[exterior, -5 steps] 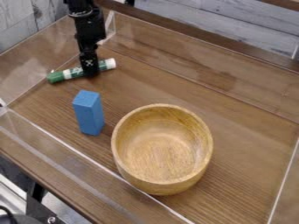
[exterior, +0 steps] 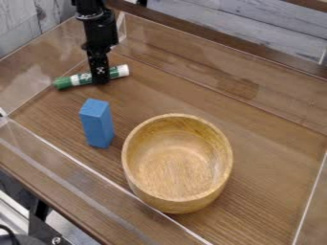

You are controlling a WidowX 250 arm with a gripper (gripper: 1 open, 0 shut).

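My gripper (exterior: 99, 73) reaches down from the top left onto a green-and-white marker-like tube (exterior: 72, 80) lying diagonally on the left of the wooden table. Its fingers are at the middle of the tube, closed on it as far as this small view shows. The tube appears to rest on the tabletop.
A blue upright block (exterior: 96, 122) stands below the tube. An empty pale wooden bowl (exterior: 177, 163) sits at the lower middle. The table (exterior: 255, 67) is clear on the upper right; its left edge is near the tube.
My gripper has moved slightly downward in the view at the tube; the tube has barely shifted.
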